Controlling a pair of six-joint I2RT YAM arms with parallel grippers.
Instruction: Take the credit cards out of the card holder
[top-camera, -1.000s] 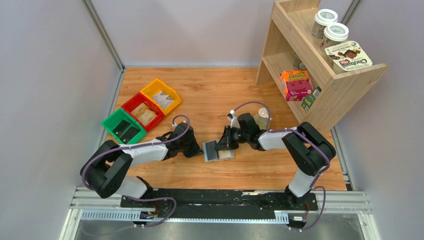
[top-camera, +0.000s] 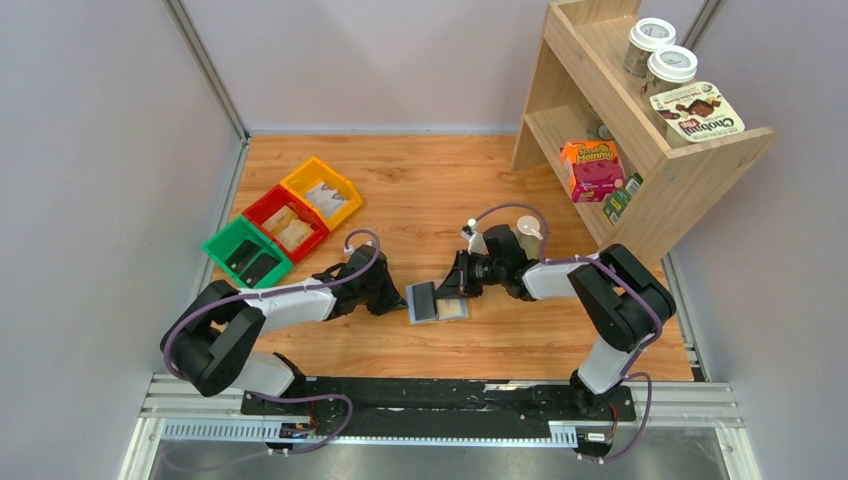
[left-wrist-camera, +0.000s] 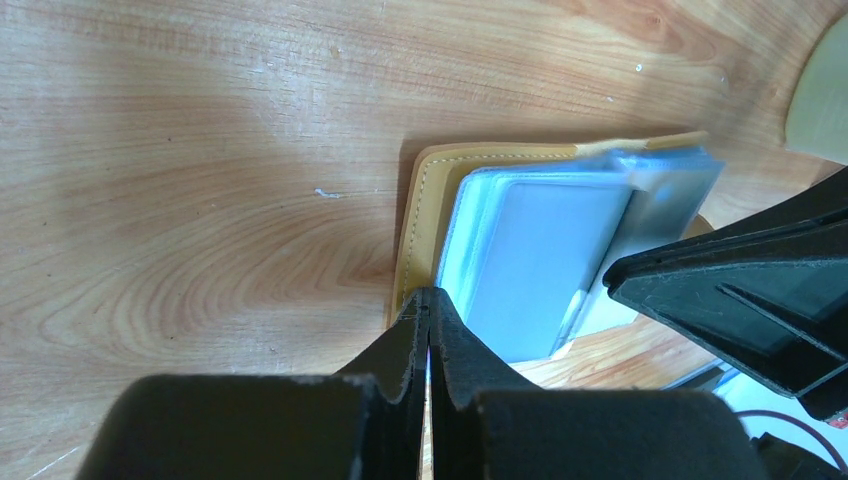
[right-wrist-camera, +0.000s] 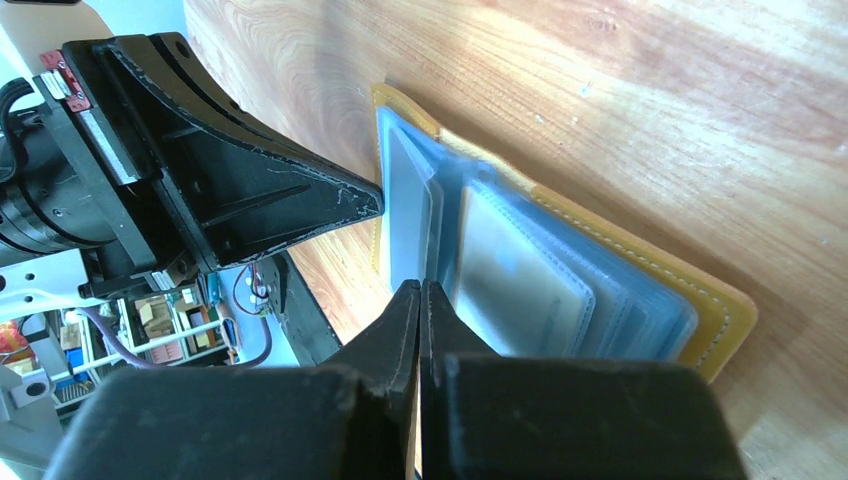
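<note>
The card holder (top-camera: 424, 302) lies spread open on the table between my two arms. It has a tan stitched cover (left-wrist-camera: 440, 165) and clear, bluish sleeves (left-wrist-camera: 545, 255). In the top view one page looks dark grey and the other cream; whether a card fills each sleeve is hard to tell. At the holder's left edge, my left gripper is shut, its tips at the border of cover and sleeves. My right gripper is shut over the middle of the holder, by the sleeve edges. No card shows between either pair of fingers.
Green, red and yellow bins (top-camera: 285, 228) stand at the back left, holding flat items. A wooden shelf (top-camera: 640, 130) with boxes and tubs fills the right side. Behind the right gripper is a pale cup (top-camera: 529, 232). The front left table is clear.
My right gripper has shifted slightly to the right over the holder. The left arm and the holder look the same as before.
</note>
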